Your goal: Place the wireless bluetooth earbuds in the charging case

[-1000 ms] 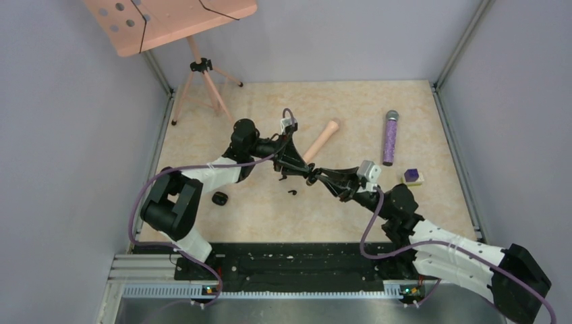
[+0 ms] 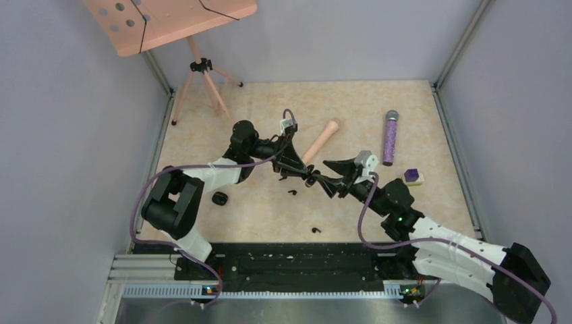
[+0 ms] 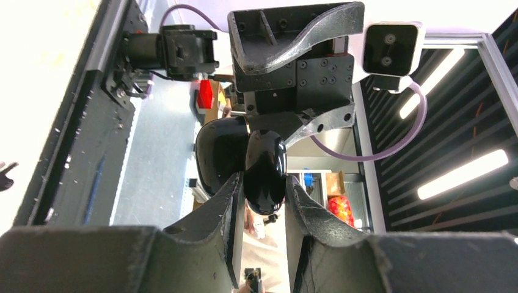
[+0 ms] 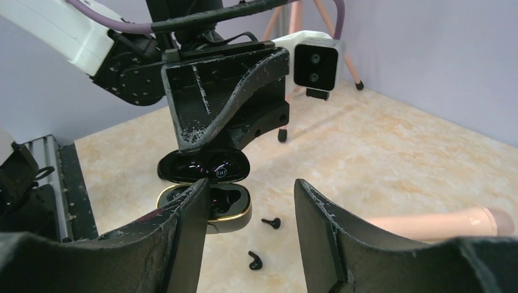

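The black charging case is held up above the table by my left gripper, shut on it; in the right wrist view the case has its lid open, with dark shapes inside that I cannot clearly tell apart. My right gripper stands open beside the case, nothing seen between its fingers, one finger overlapping it in that view. Small black earbuds lie on the table below, two of them also seen in the right wrist view.
A pink cylinder, a purple microphone and a purple block lie behind and to the right. A black object lies left. A pink stand stands at the back left. The front middle table is mostly clear.
My right gripper has shifted slightly away from the case and its fingers appear wider apart. The left gripper with the case has hardly moved.
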